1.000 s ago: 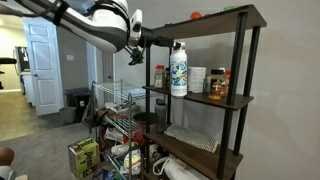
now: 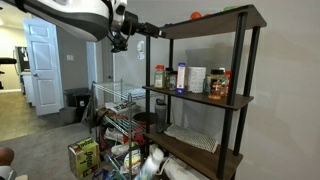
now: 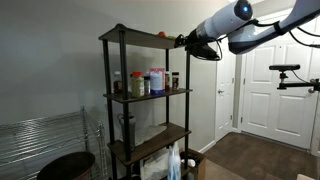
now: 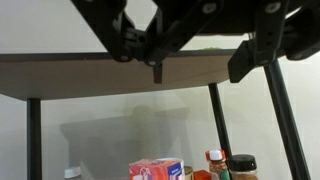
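My gripper [image 2: 150, 31] is high beside the top of the dark shelf unit [image 2: 215, 22]; exterior view 2 also shows the gripper [image 3: 187, 42] at that upper corner. No bottle hangs from it. Its dark fingers fill the top of the wrist view, but how far they are closed is unclear. Low down by the shelf's lower front, well below the gripper, a blurred white-and-blue bottle [image 2: 151, 163] appears; exterior view 2 shows this pale bottle [image 3: 174, 161] too.
Jars and containers [image 2: 195, 80] stand on the middle board, with a red-and-white box [image 4: 155, 169] near in the wrist view. A wire rack [image 2: 120, 95] is left of the unit, and a yellow box [image 2: 84, 158] sits on the floor.
The white patterned bottle hung under the gripper about a second ago. Now it is away from the gripper and far lower, blurred. The gripper has shifted slightly left and up.
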